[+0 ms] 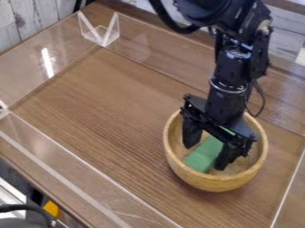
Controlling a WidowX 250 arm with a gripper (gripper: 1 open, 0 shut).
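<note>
A yellow-tan bowl point(213, 181) sits on the wooden table at the lower right, with a green object point(202, 155) lying inside it. My black gripper point(215, 134) reaches down from above into the bowl, its open fingers spread over and around the green object. Part of the green object is hidden under the gripper; whether the fingers touch it is unclear.
A clear, V-shaped plastic holder point(95, 27) stands at the back left. The left and middle of the wooden table point(84, 107) are bare. Dark cables show at the lower left, beyond the table's edge.
</note>
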